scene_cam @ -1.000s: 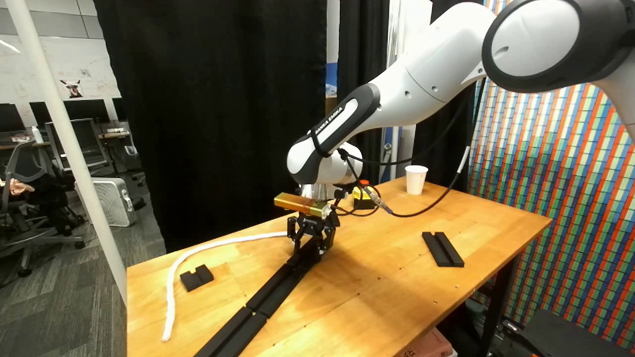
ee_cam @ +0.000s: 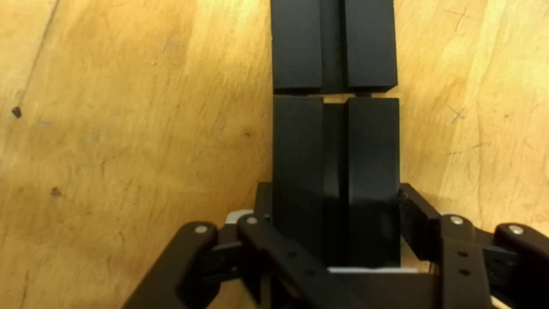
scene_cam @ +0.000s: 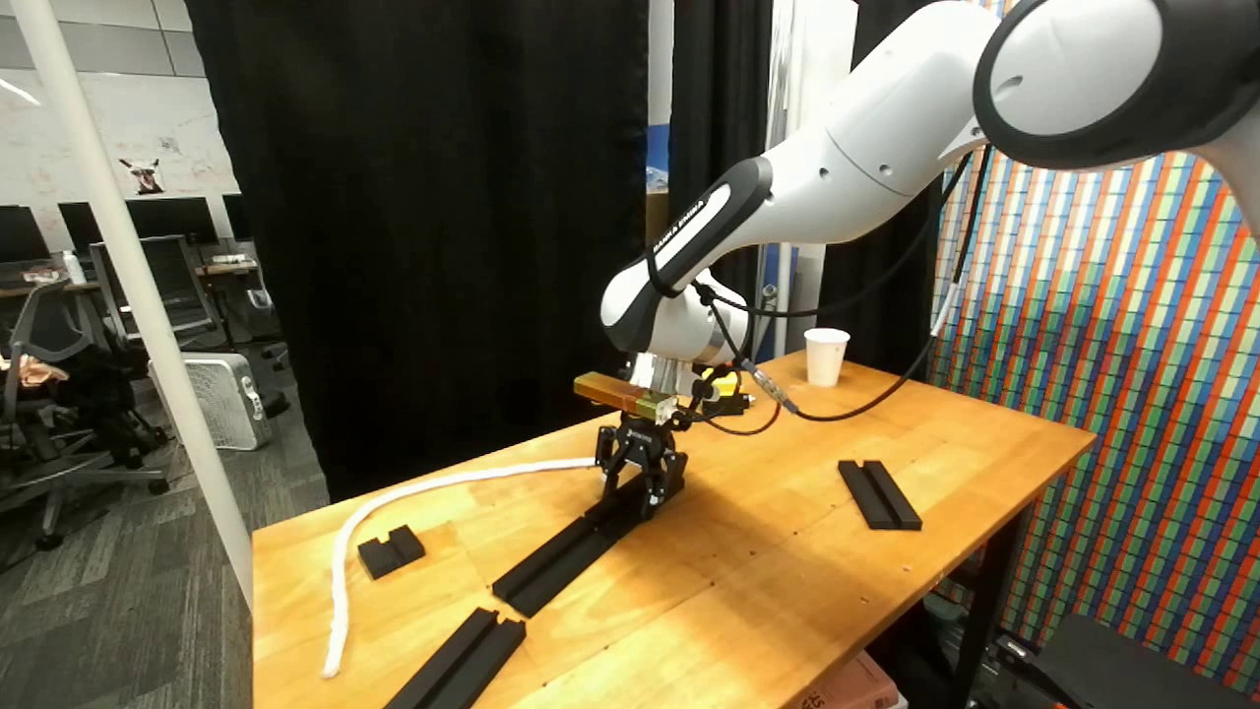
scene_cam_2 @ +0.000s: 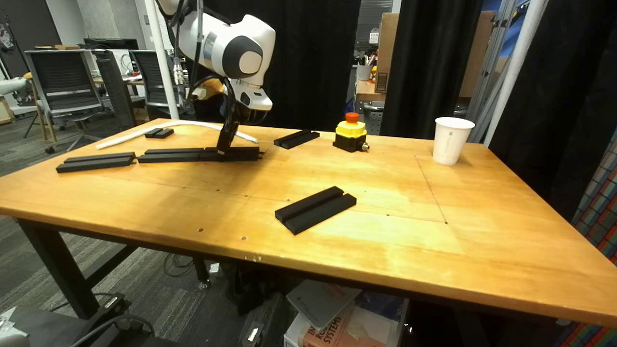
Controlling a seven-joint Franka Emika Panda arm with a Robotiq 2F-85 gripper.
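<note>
A black grooved block [ee_cam: 298, 154] lies between the fingers of my gripper, which is shut on its two long sides in the wrist view. Ahead of it in line is a second grooved block [ee_cam: 297, 46], a narrow gap with small dark pegs showing between the two. Exterior view 1 has my gripper [scene_cam: 632, 490] low at the far end of this row. Nearer the camera, a third grooved block [scene_cam: 455, 668] lies in nearly the same line, a small gap separating it from the middle block [scene_cam: 561, 567].
A short grooved piece [scene_cam: 391, 550] and a white flexible strip [scene_cam: 472, 477] lie left of the row. Other grooved blocks are the front one [scene_cam_2: 316, 209] and a rear one [scene_cam_2: 296, 139] near the yellow-red button box [scene_cam_2: 350, 134]. A paper cup [scene_cam_2: 452, 140] stands right. The table's right half is mostly clear.
My gripper has moved rightward and away along the row with its block, and the middle block has shifted with it. A gap now separates the middle block from the nearest one, where they met before.
</note>
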